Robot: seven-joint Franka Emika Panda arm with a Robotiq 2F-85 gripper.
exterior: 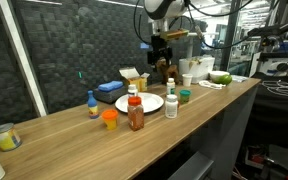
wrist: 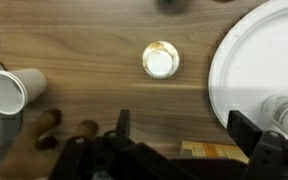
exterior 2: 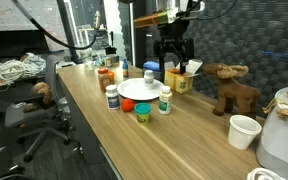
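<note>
My gripper is open and empty, held well above the table. Below it in the wrist view stands a small white-capped bottle [wrist: 161,60], apart from the fingers. To its right lies the round white plate [wrist: 236,82], with another white-capped bottle [wrist: 284,115] lying or standing on it; its pose is hard to tell from here. In exterior view 2 the first bottle [exterior 2: 165,102] is upright beside the plate [exterior 2: 134,91], near a green-lidded jar [exterior 2: 143,115]. A red round object [exterior 2: 126,105] sits at the plate's near edge.
A plush moose [exterior 2: 236,85], a white cup [exterior 2: 244,131] and an open yellow box [exterior 2: 174,82] stand around the plate. Jars, an orange cup [exterior: 110,118] and a blue bottle [exterior: 92,104] occupy the other side. Bare wood [exterior 2: 174,150] lies along the front edge.
</note>
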